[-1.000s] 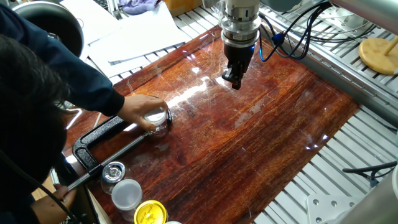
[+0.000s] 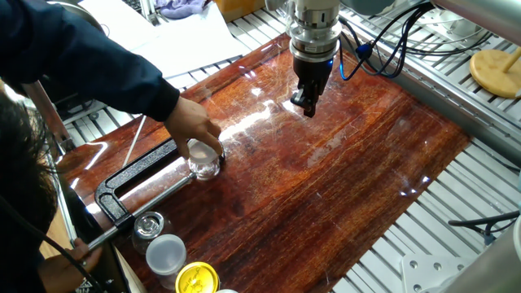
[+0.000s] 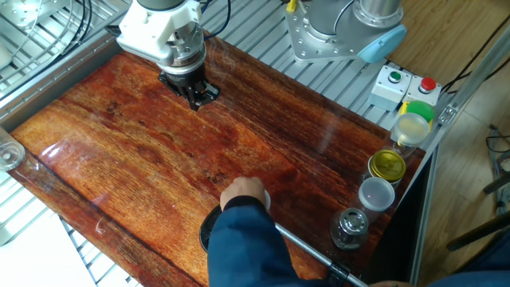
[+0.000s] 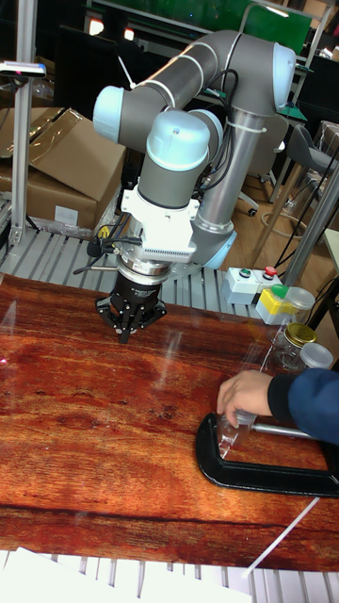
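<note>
My gripper hangs above the wooden board, its black fingers drawn together at the middle with nothing visible between them. A person's hand grips a clear jar with a whitish lid, at the end of a black clamp. The jar is partly covered by the fingers. In exterior view 2 the hand hides most of it. My gripper is well apart from the hand and the jar.
Along one board edge stand a clear jar, a white-lidded jar, a yellow-lidded jar and another pale-lidded jar. Button boxes sit beyond them. The person's sleeve reaches across. Most of the board is clear.
The person's hand has shifted from beside the jar to over its top, with the forearm raised; the head has moved back towards the left edge. My arm has stayed still.
</note>
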